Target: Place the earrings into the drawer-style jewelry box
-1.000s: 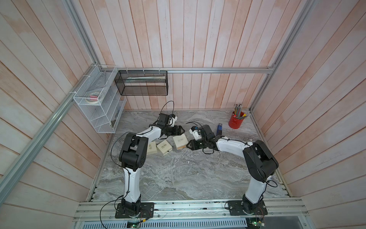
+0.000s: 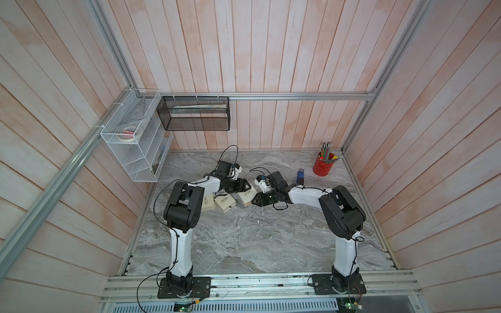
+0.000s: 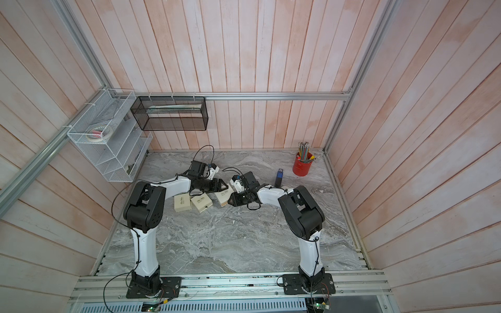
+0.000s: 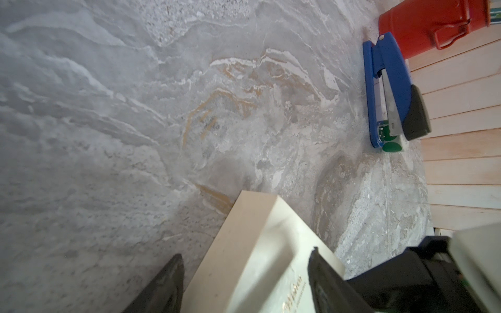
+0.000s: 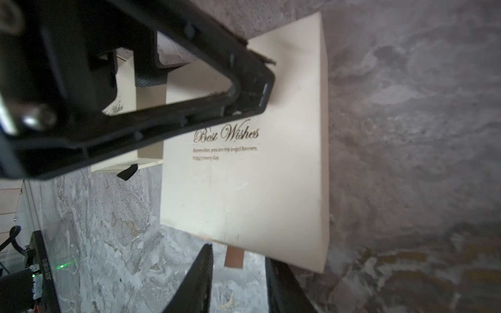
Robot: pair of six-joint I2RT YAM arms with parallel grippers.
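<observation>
A cream box lettered "Best Wishes" lies on the table between my two grippers. My left gripper is at its far end, fingers apart, with part of the box showing between them. Contact there cannot be told. In the right wrist view, black gripper parts reach over the box's printed top. My right gripper is at the near side, its fingers apart around the line of a brown pull tab that sticks out from under the box's edge. Whether they touch the tab is unclear. No earrings are visible.
Two similar cream boxes lie to the left. A blue stapler and a red pen bucket stand at the back right. Open marble tabletop stretches in front of the boxes.
The left gripper has come slightly down toward the near side, over the box's far edge. The right gripper has shifted left, up to the box. The box looks nearly unmoved.
</observation>
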